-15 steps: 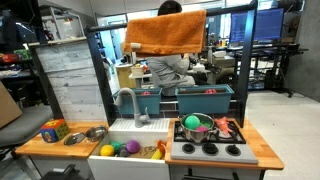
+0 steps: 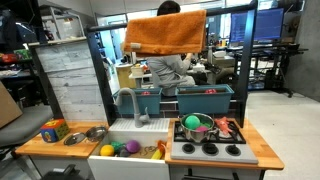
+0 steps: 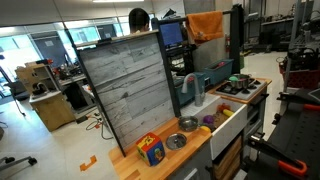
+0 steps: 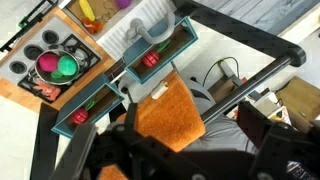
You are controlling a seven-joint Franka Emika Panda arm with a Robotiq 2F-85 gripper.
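Observation:
My gripper stands open in the wrist view, its dark fingers apart at the bottom of the picture. Between and beyond them hangs an orange towel [image 4: 172,115], seen from above; nothing shows gripped. In the first exterior view the towel [image 2: 165,33] is draped over the top bar of the black frame. A metal pot [image 2: 197,131] sits on the stove, with a green item [image 2: 193,122] in it. The white sink [image 2: 132,170] holds colourful toy food, including a yellow ball [image 2: 107,150]. I cannot make out the gripper clearly in the exterior views.
Two teal bins [image 2: 204,101] hang behind the counter. A grey faucet [image 2: 135,102] rises over the sink. Metal bowls [image 2: 96,134] and a colourful box [image 2: 54,130] stand on the left counter. The black frame post [image 2: 246,65] borders the right side. A person is behind the frame.
The person behind the frame has shifted slightly. The towel, pot and sink contents look unmoved.

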